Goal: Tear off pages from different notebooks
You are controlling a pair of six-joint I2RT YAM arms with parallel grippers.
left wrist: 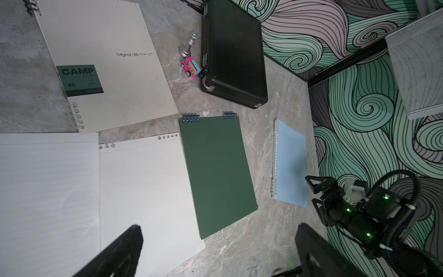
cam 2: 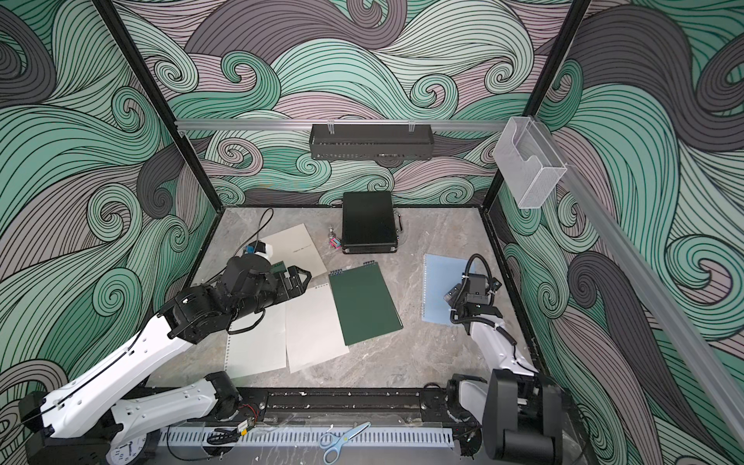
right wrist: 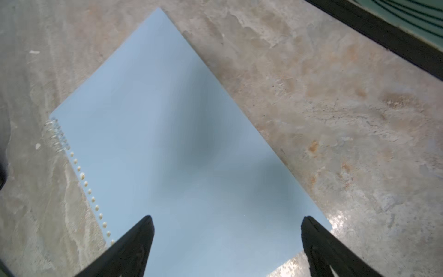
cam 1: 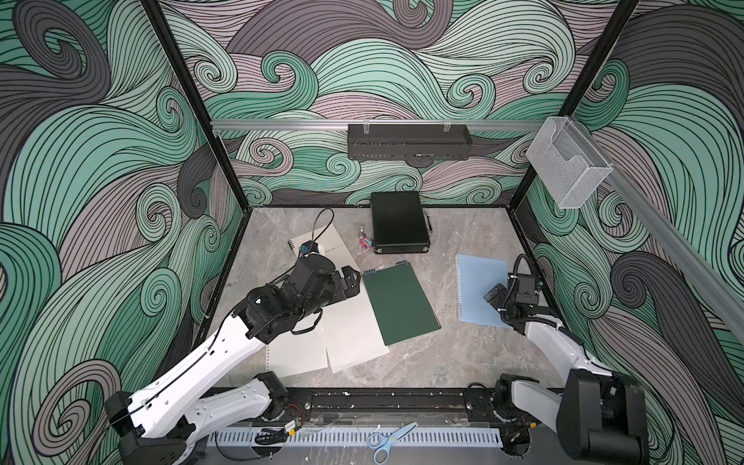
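Observation:
The blue notebook (right wrist: 193, 147) lies at the table's right, its spiral along its left side. My right gripper hangs open over it, nothing between its fingers. My left gripper is open, raised over the left-centre notebooks. Below it are the green notebook (left wrist: 217, 175), spirals at its top, the beige B5 notebook (left wrist: 120, 78) at the back, a blank sheet (left wrist: 147, 198) with punched holes along its top, and a lined white page (left wrist: 46, 194) at the far left.
A black case (cam 1: 399, 217) stands at the back centre, beside a small pink toy (left wrist: 190, 67). A mesh holder (cam 1: 565, 166) hangs on the right rail. Bare table lies between the green and blue notebooks. Scissors (cam 1: 391, 438) lie beyond the front edge.

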